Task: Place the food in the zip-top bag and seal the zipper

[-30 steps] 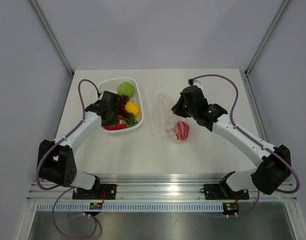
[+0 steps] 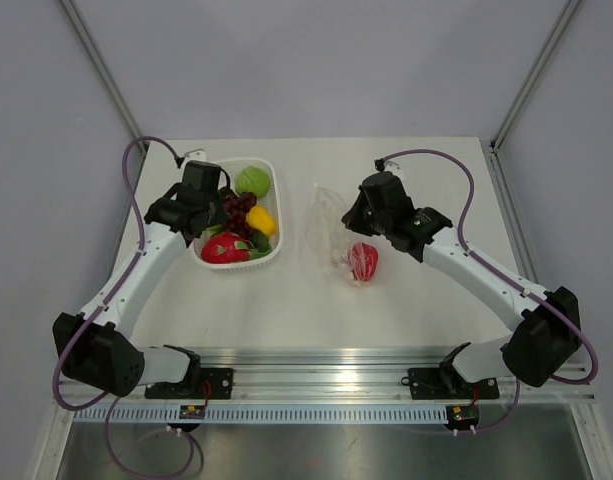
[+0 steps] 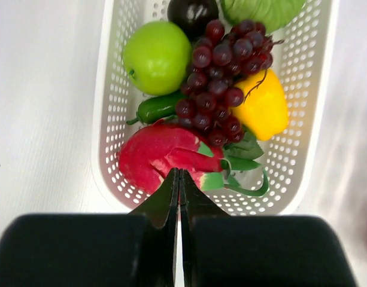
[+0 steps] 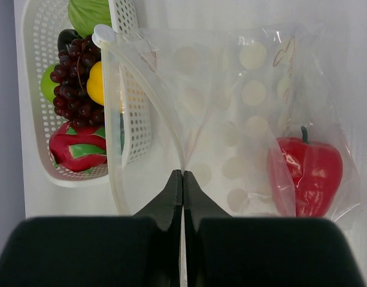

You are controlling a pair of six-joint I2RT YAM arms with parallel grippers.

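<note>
The clear zip top bag [image 4: 219,78] lies flat on the table, its mouth edge drawn up to my right gripper. That gripper is shut, with the thin film pinched at its fingertips. Inside the bag, on the right in the right wrist view, rests a red bell pepper [image 4: 312,176]. Over the front of the white basket hangs my left gripper, shut, nothing showing between its fingers. Beneath it in the basket is a red dragon fruit [image 3: 150,152]. The bag's white slider [image 4: 103,36] sits at the mouth's far corner.
In the white basket [image 2: 274,180] also lie purple grapes [image 3: 222,57], a green apple [image 3: 156,57], a yellow pepper [image 3: 264,107], a small green pepper [image 3: 156,109], a dark round item [image 3: 192,13] and a green cabbage [image 2: 252,180]. Table in front is clear.
My left arm has risen and drawn back left over the basket, uncovering more of the dragon fruit. The basket has shifted slightly left. My right arm and the bag look unchanged.
</note>
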